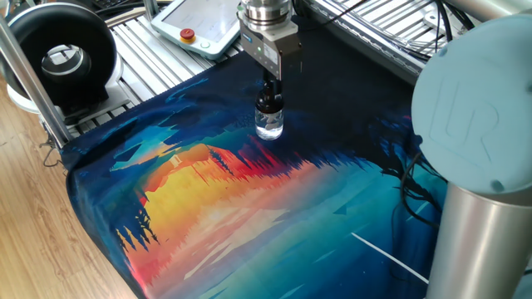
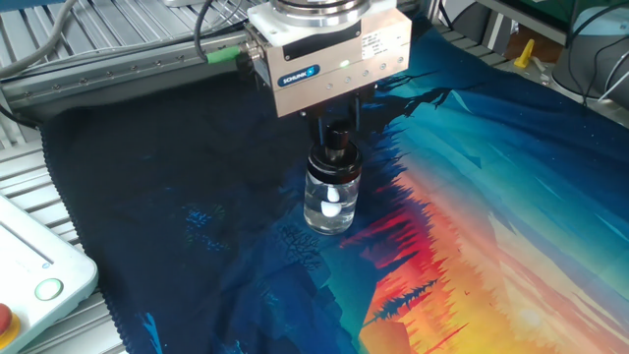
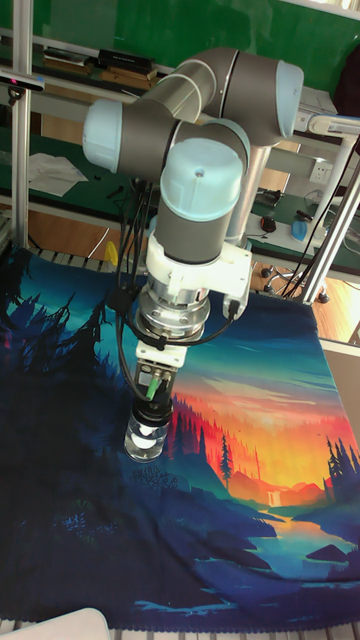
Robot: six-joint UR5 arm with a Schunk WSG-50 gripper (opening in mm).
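Observation:
A clear glass bottle (image 2: 330, 205) stands upright on the printed cloth (image 2: 236, 285), with clear liquid and a white object inside. Its black cap (image 2: 335, 162) carries a narrower black knob on top. My gripper (image 2: 337, 133) points straight down over the bottle, its dark fingers beside that knob. Whether they press on it cannot be made out. In exterior view 1 the bottle (image 1: 268, 126) sits directly below the gripper body, near the dark part of the cloth. The third view shows the bottle (image 3: 145, 439) below the wrist, the fingers mostly hidden.
A teach pendant (image 1: 198, 23) with a red stop button lies on the slatted table behind. A black ring-shaped device (image 1: 62, 58) stands at the left corner. Cables hang beside the arm's column. The cloth around the bottle is clear, with some wrinkles.

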